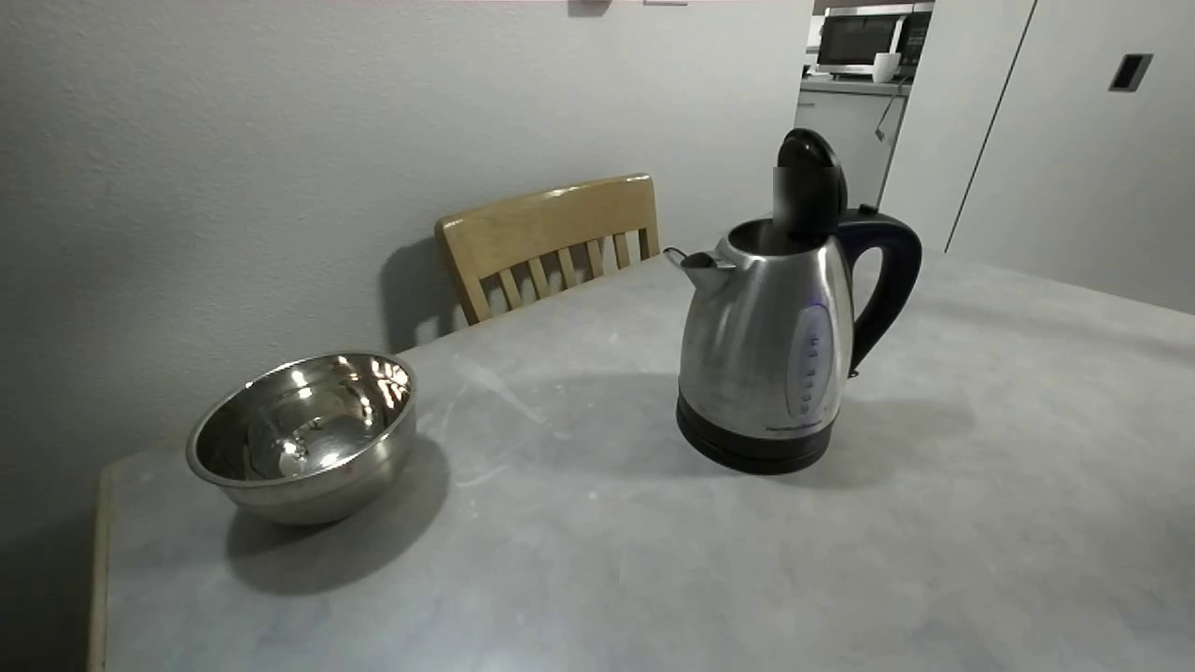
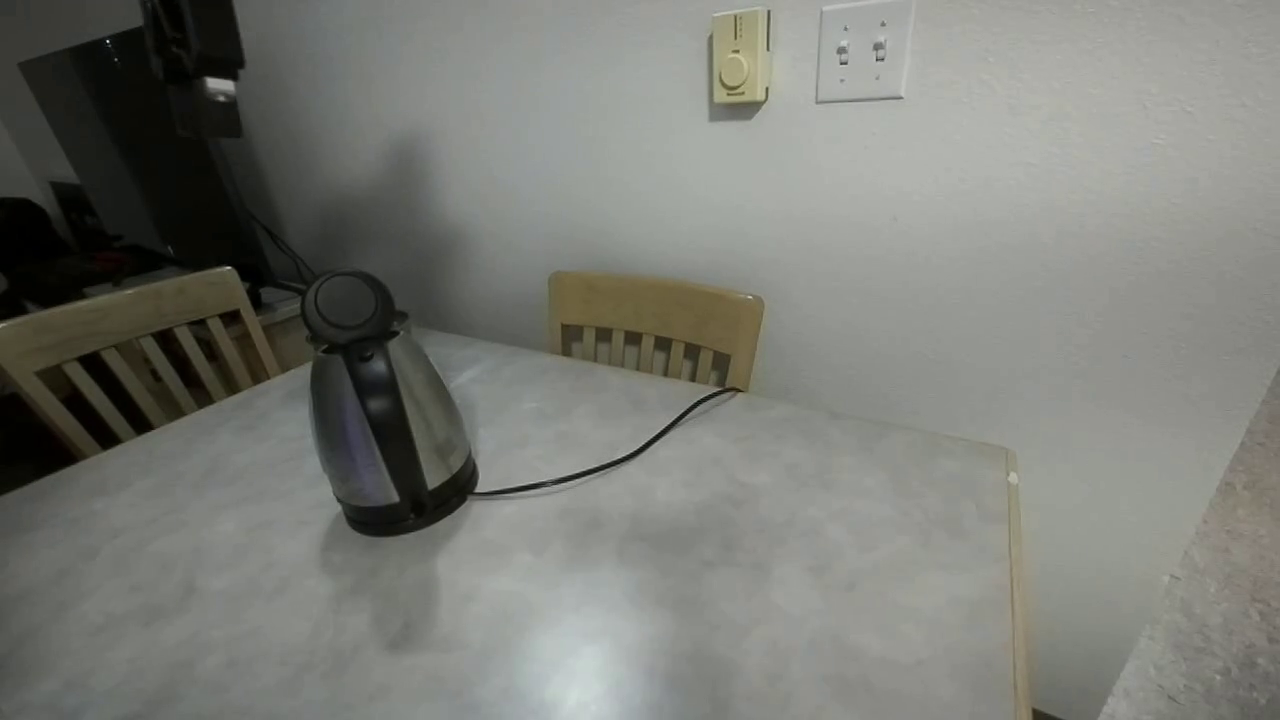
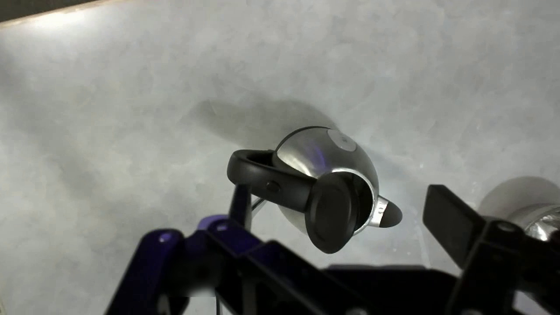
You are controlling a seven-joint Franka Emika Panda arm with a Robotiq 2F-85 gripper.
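A steel electric kettle (image 1: 751,347) with a black base stands upright on the grey table, its black lid (image 1: 812,185) raised. From above, the wrist view shows its black handle (image 3: 267,181) pointing left and its spout (image 3: 387,212) to the right. My gripper is open, its two dark fingers wide apart, with the kettle lying below in the gap between them. Nothing is held. How much height separates the fingers from the kettle I cannot tell. A shiny steel bowl (image 1: 308,448) sits empty at the table's left in exterior view 1.
In exterior view 2 a black cord (image 2: 612,462) runs from the kettle's base to the table's far edge. One wooden chair (image 2: 654,318) is pushed against that edge, by the wall. Much of the grey tabletop (image 2: 744,564) is bare.
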